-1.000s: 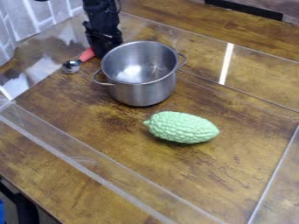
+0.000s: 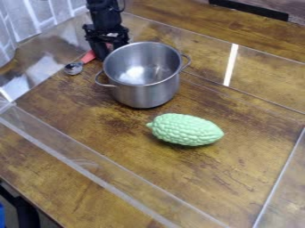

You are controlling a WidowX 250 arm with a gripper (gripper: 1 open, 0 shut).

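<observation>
At the back left of the camera view, my black gripper (image 2: 105, 41) is low behind the steel pot, over a red-handled utensil (image 2: 86, 59) with a round metal end. Its fingertips are dark and small, so whether it is open, shut or holding the handle is unclear. The steel pot (image 2: 143, 89) stands upright on the wooden table (image 2: 107, 160), with a handle on either side. A pale green bitter melon (image 2: 186, 130) lies in front of the pot, toward the right.
Clear plastic sheets or walls border the work area at the left, back and right. The front middle of the table and the area right of the pot are free.
The gripper has turned slightly. The pot and melon look unmoved.
</observation>
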